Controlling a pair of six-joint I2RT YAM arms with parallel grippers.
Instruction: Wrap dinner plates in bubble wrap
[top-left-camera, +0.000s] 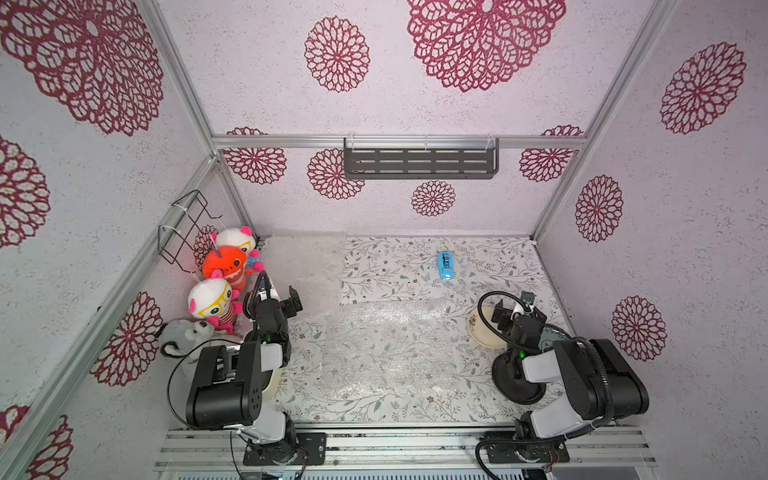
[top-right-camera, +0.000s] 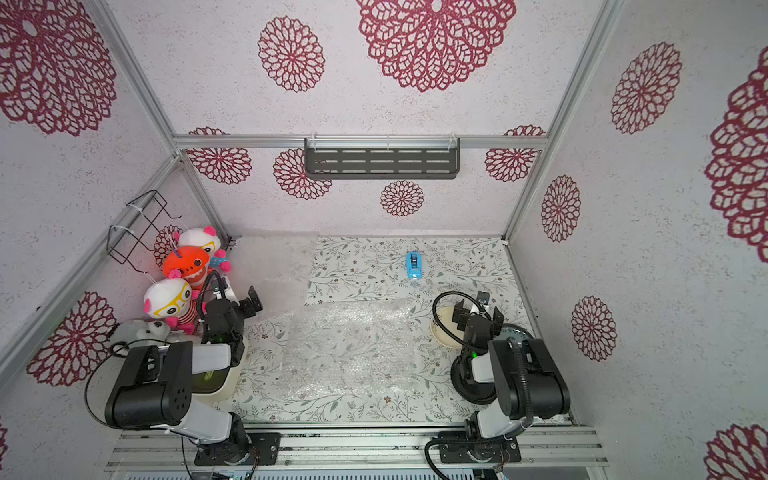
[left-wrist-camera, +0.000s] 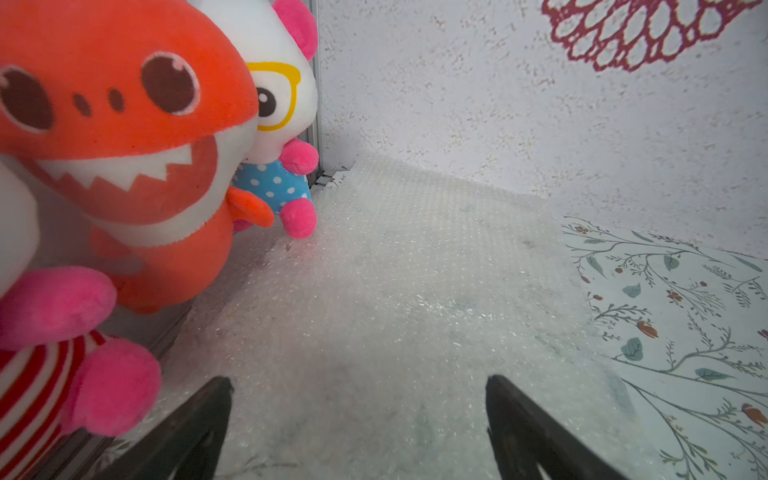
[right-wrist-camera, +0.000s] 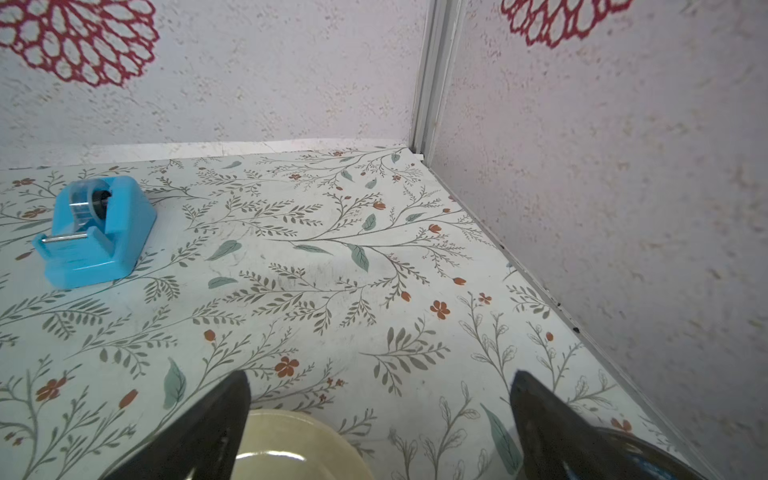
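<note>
Near the right wall lie three plates: a cream plate, a black plate and a bluish-grey plate, partly hidden by the right arm. My right gripper is open above the cream plate, nothing between its fingers. One clear sheet of bubble wrap is spread flat across the middle of the table. More bubble wrap covers the back left. Over the left part of that wrap stands my left gripper, open and empty. A blue tape dispenser sits at the back, right of centre.
Several plush toys line the left wall beside the left arm, below a wire rack. Partly under that arm is a pale bin. A grey shelf hangs on the back wall. Around the dispenser, the table is clear.
</note>
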